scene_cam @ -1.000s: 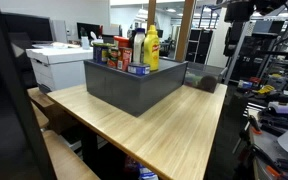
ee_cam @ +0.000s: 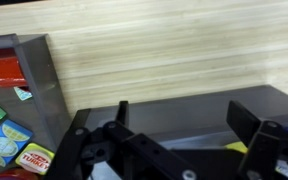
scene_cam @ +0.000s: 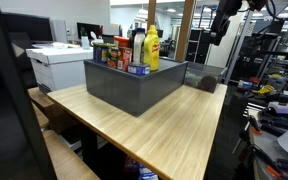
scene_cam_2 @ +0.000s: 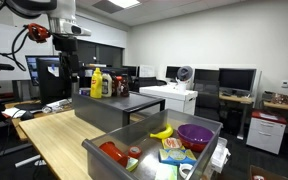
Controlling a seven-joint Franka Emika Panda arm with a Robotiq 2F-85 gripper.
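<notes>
My gripper stands open, its two dark fingers wide apart at the lower part of the wrist view, with nothing between them. In exterior view 1 the gripper [scene_cam: 218, 38] hangs high at the upper right, above the far end of the wooden table [scene_cam: 164, 130]. A grey shelf [scene_cam: 134, 90] on the table bears several cans and bottles, among them a yellow bottle [scene_cam: 152, 48]. In exterior view 2 a grey bin [scene_cam_2: 109, 160] holds a yellow banana [scene_cam_2: 162, 132], a purple bowl [scene_cam_2: 194, 133], a red mug [scene_cam_2: 113, 153] and several packets.
The wooden tabletop in front of the shelf is bare. In the wrist view, the bin's wall [ee_cam: 46, 85] rises at the left, with a red object [ee_cam: 2, 71] and colourful packets inside. A white cabinet [scene_cam_2: 174, 95] stands behind.
At the upper right of exterior view 1, the arm and gripper have moved left and turned. Objects on the shelf and the table look unchanged.
</notes>
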